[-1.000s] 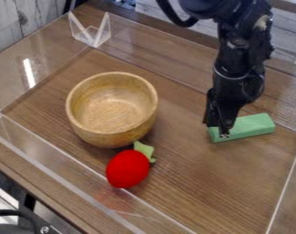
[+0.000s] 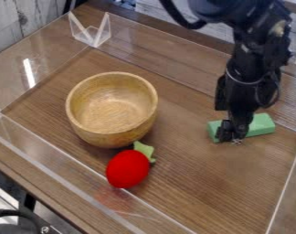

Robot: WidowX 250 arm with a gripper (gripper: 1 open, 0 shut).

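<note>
My gripper (image 2: 231,123) is low at the right, open, over the green block (image 2: 258,123), its fingertips at the block's left part. The block lies flat on the wooden table (image 2: 199,183). A tan bowl (image 2: 111,102) sits to the left, and a red strawberry-like object (image 2: 129,168) with a green top lies below it.
A clear wire or plastic piece (image 2: 89,29) stands at the top left. The table's middle and lower right are bare. The table's edge runs along the left and right sides.
Since about a second ago my gripper has come down and toward the viewer over the green block. The bowl and red object have not moved.
</note>
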